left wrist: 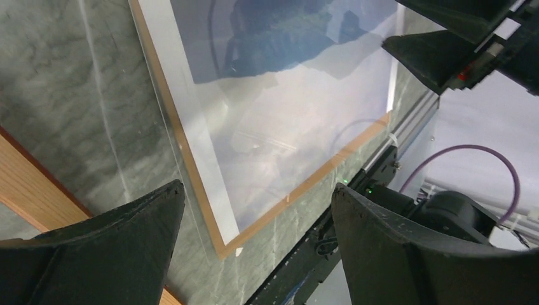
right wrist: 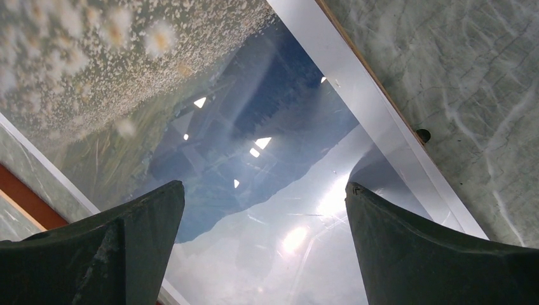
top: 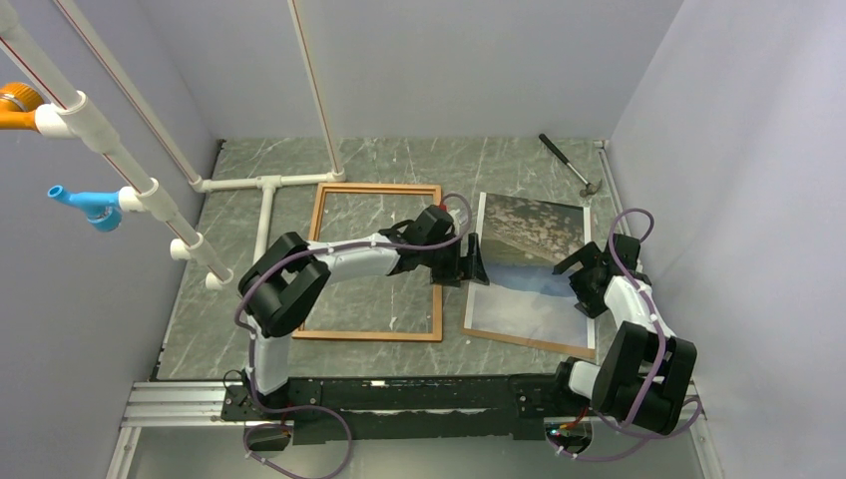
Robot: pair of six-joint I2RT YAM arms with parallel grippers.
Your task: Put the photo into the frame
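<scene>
The empty wooden frame point(top: 439, 314) lies flat left of centre, with the tabletop showing through it. To its right is the photo point(top: 529, 294), a landscape with white side borders, lying on a thin brown board point(left wrist: 299, 189) that shows along the near edge. A glossy clear sheet extends slightly past the left edge. My left gripper point(top: 464, 271) is open above the gap between frame and photo, its fingers apart with nothing held. At the photo's right side, my right gripper point(top: 572, 284) stands open over the border; its fingers point(right wrist: 419, 260) are apart and empty.
A hammer point(top: 565, 160) lies at the back right. White pipes point(top: 229, 185) stand at the left, with blue point(top: 88, 207) and orange point(top: 18, 105) fittings. Grey walls bound the table. Bare tabletop point(top: 419, 160) lies behind the frame.
</scene>
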